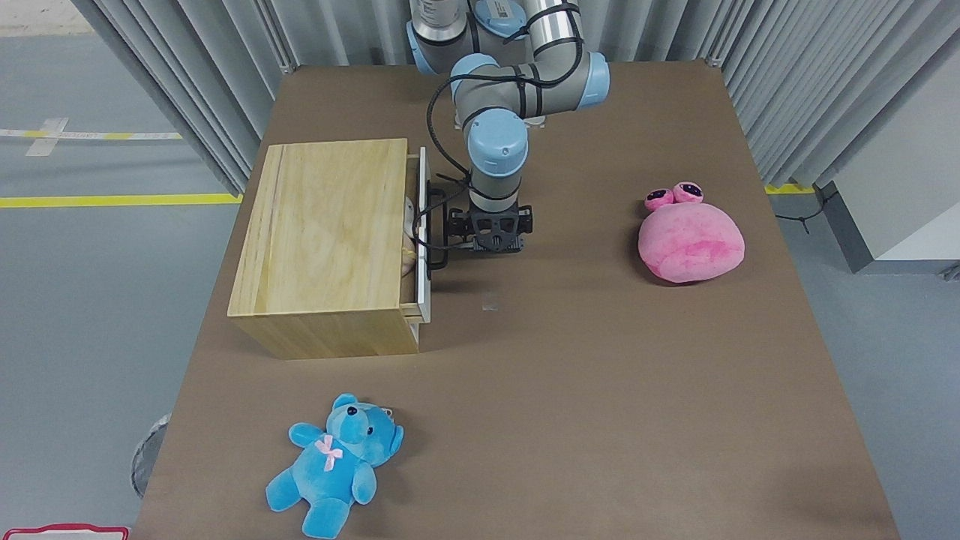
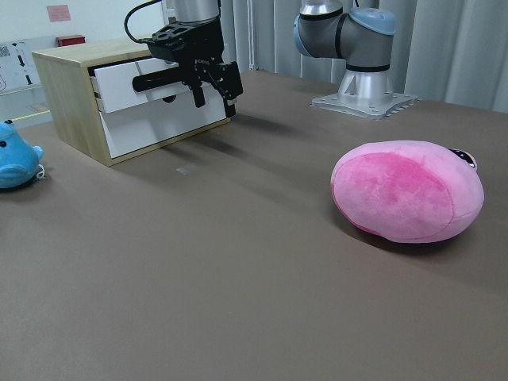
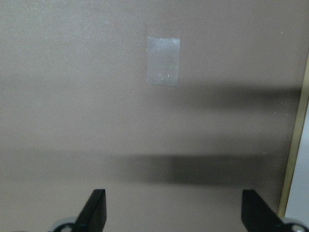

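Note:
A light wooden cabinet (image 1: 319,234) on the table has its upper drawer (image 1: 422,301) slightly out; soft white and beige items inside are mostly hidden. In the left view, my gripper (image 2: 214,83) is against the black handle bar on the drawer's white front (image 2: 119,86). In the wrist view, the fingertips (image 3: 99,208) stand apart over bare table, with the cabinet's edge at the right; no object shows between them.
A blue teddy bear (image 1: 328,472) lies at the near left. A pink plush (image 1: 688,243) sits at the right. The centre and near right of the brown table (image 1: 612,387) are clear.

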